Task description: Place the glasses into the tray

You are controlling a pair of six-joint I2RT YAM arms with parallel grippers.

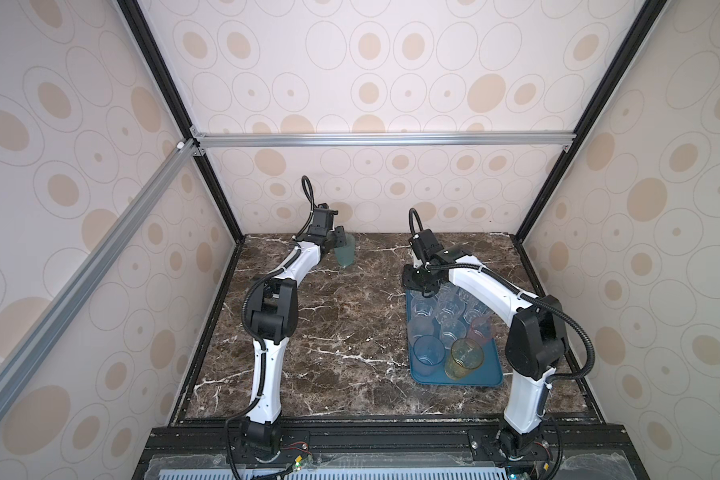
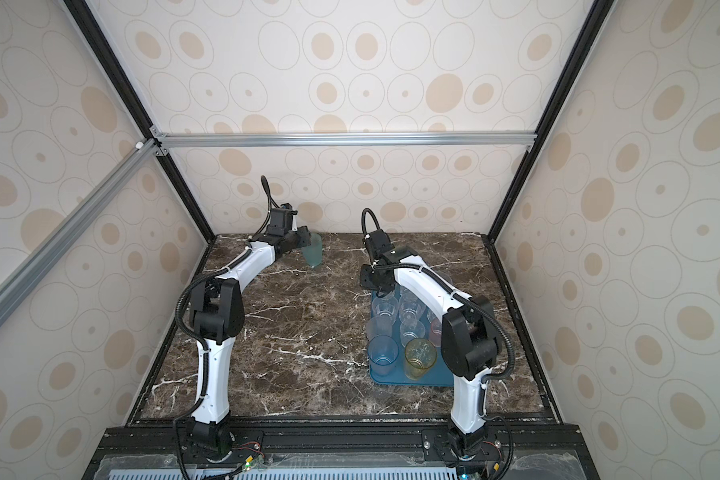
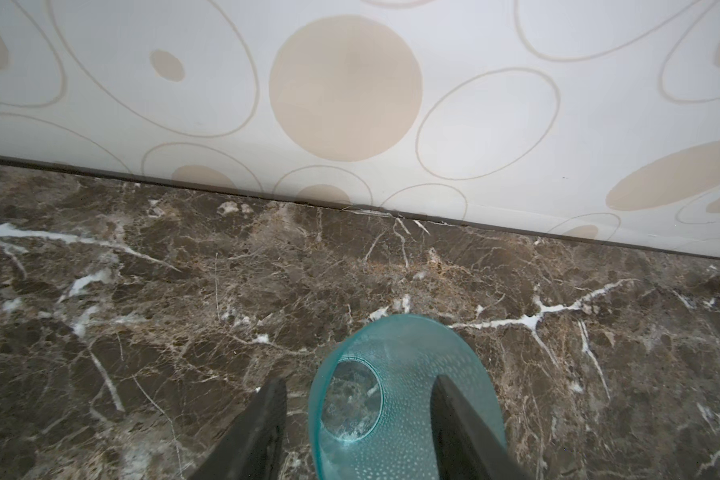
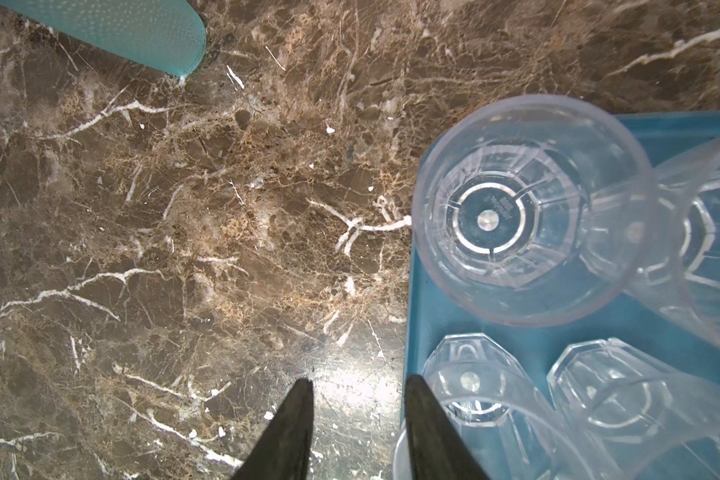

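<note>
A teal glass (image 1: 345,249) stands upright at the back left of the table. My left gripper is open over it, its fingers on either side of the glass's near part in the left wrist view. The blue tray (image 1: 456,376) on the right holds several glasses, mostly clear, with a yellowish glass (image 1: 465,356) at the front. My right gripper is open above the tray's back left edge, nothing between its fingers; a clear glass (image 4: 536,208) is just ahead of it.
The marble table (image 1: 344,336) is clear in the middle and front left. The patterned back wall (image 3: 488,96) rises close behind the teal glass.
</note>
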